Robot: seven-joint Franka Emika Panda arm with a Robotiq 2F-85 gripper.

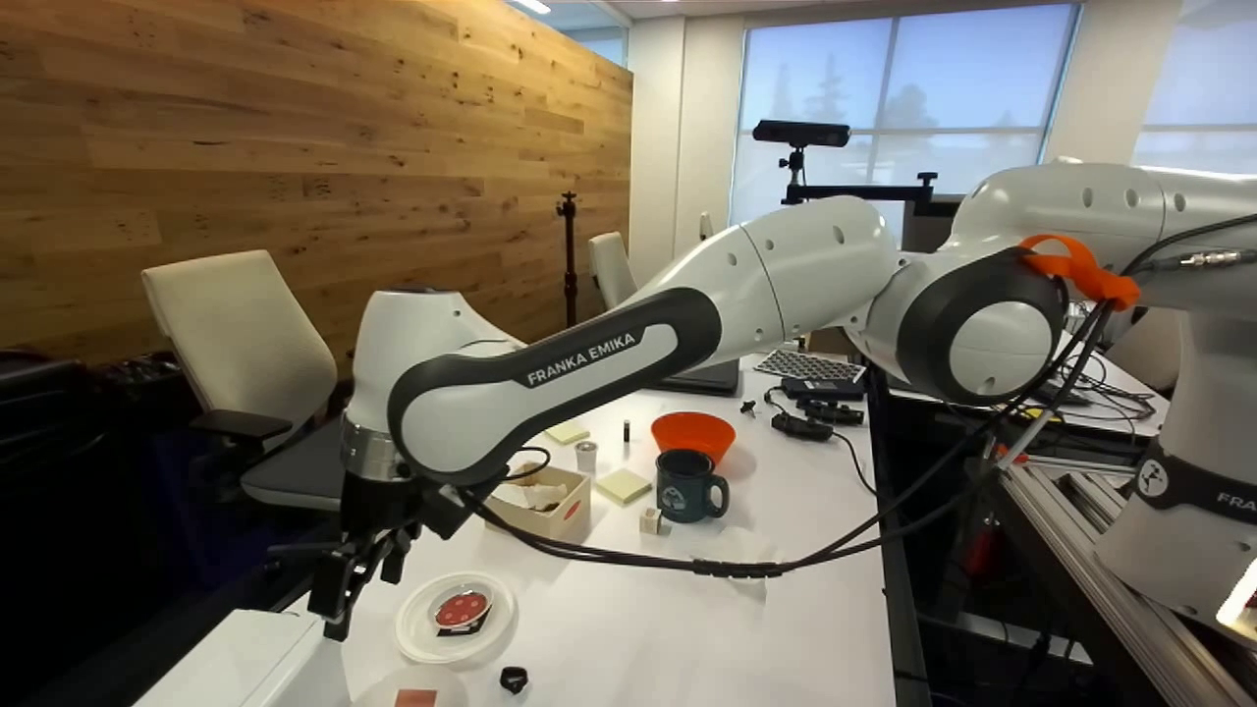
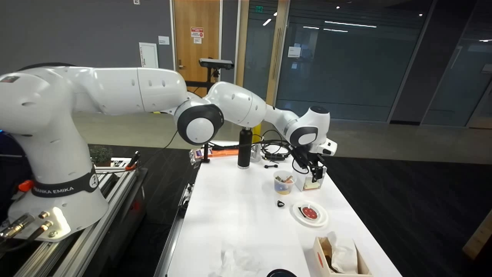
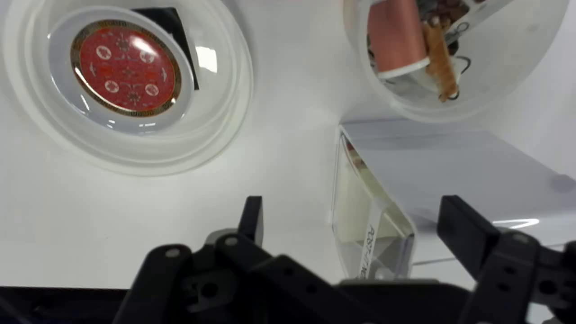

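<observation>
Wide apart, the fingers of my gripper stand open in the wrist view. Part of a white box (image 3: 459, 173) lies between and beyond them, its clear end window showing pale contents. Exterior view 2 has the gripper (image 2: 318, 175) at that box, close to its top; contact cannot be made out. Beside the box, a white plastic lid (image 3: 221, 137) holds a small dish with a red patterned disc (image 3: 127, 70) and a black piece under it. A clear tub (image 3: 513, 70) holds several small items, among them a reddish block (image 3: 397, 35).
A small black object (image 2: 280, 203) lies near the tub. An open wooden box (image 1: 542, 513), a dark mug (image 1: 689, 485) and an orange bowl (image 1: 692, 436) stand farther along the table (image 1: 813, 636). Bare table lies beside the lid, on the robot's side.
</observation>
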